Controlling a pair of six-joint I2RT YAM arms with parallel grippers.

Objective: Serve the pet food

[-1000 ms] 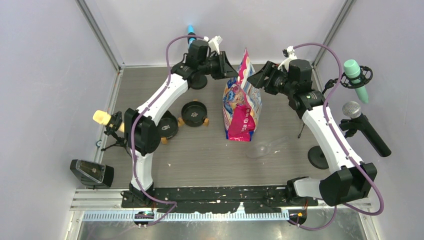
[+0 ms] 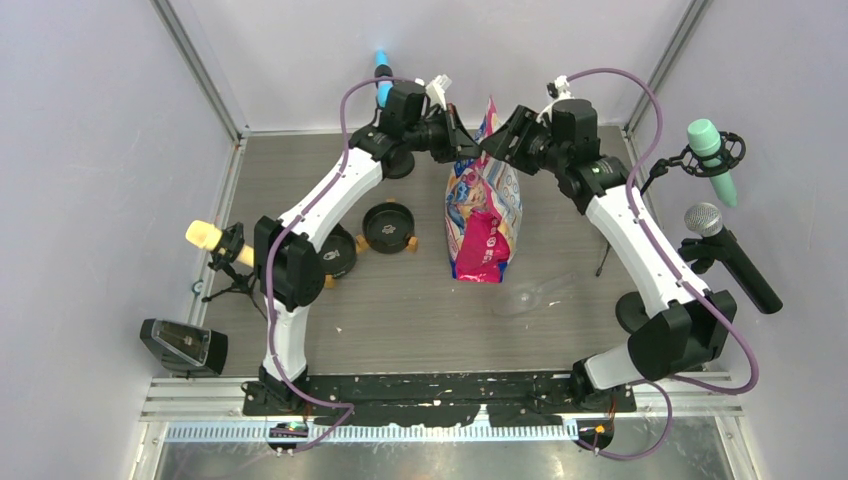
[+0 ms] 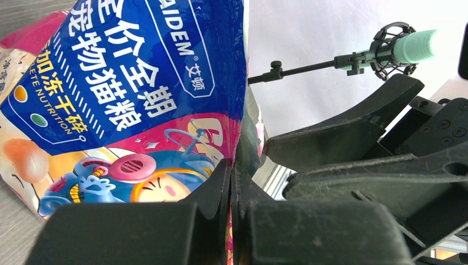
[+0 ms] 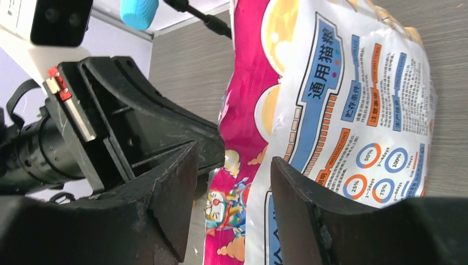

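Observation:
A pink-and-blue pet food bag point(image 2: 481, 230) stands at the back centre. My left gripper is shut on the bag's top edge, seen close in the left wrist view. My right gripper faces the same top from the other side, part open, its fingertips at or just short of the pink edge; contact is unclear. Two black bowls point(image 2: 388, 228) sit left of the bag, the outer one partly under my left arm.
A clear scoop point(image 2: 530, 297) lies in front of the bag. Microphones and stands line both sides and the back. The front middle of the table point(image 2: 420, 330) is clear.
My right gripper has moved up and left toward the bag's top. My left gripper shifted slightly right onto the bag's edge and appears to have closed.

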